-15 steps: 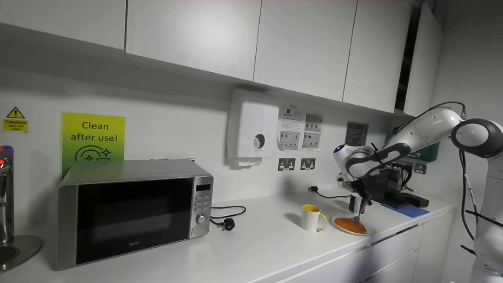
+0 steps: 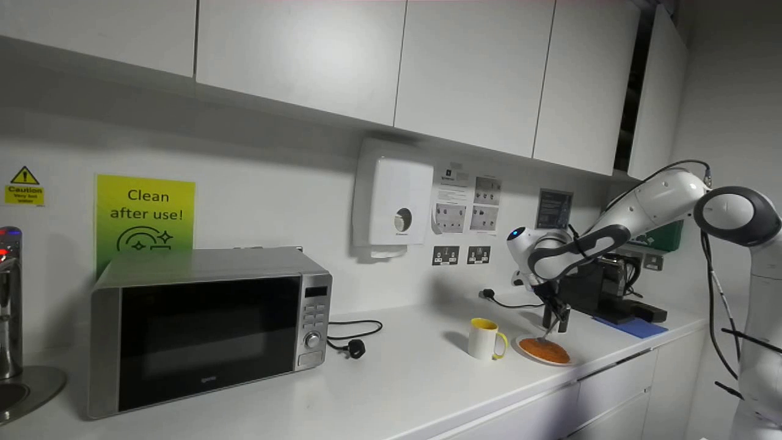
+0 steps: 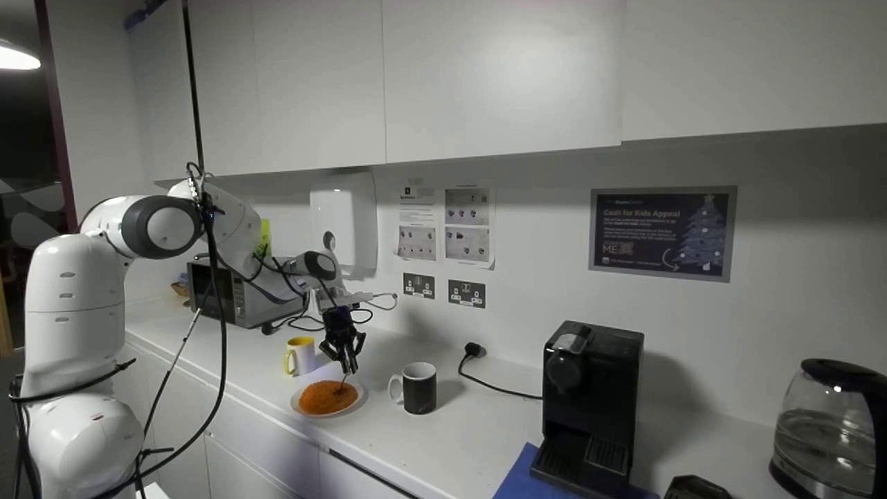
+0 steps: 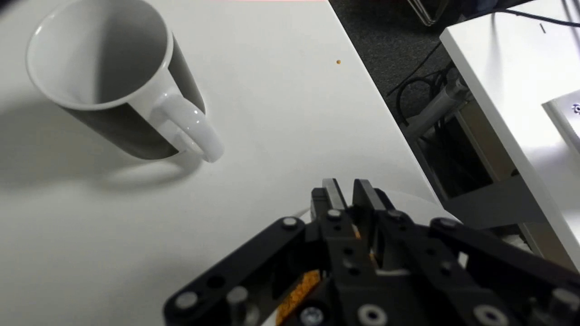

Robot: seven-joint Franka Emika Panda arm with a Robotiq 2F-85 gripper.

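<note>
A white plate (image 3: pixel 362 396) holding a mound of orange food (image 3: pixel 328 398) lies near the counter's front edge. My gripper (image 3: pixel 349 369) is above the plate's far side, pointing down, shut on a thin metal utensil (image 2: pixel 547 333). The utensil slants down to the orange food and looks like a spoon; its tip is too small to make out. In the wrist view the gripper covers most of the plate, and the utensil is hidden behind the fingers.
A white mug with a yellow inside (image 2: pixel 481 341) stands left of the plate in exterior view 1. On the other side is a black-and-white mug (image 3: pixel 420 389), close to my gripper. Further along are a coffee machine (image 3: pixel 592 399) and a kettle (image 3: pixel 827 432). Open counter lies toward the microwave (image 2: pixel 209 333).
In exterior view 1, my arm has shifted a little to the left. The utensil's lower end has moved left across the orange food, and its slant differs.
</note>
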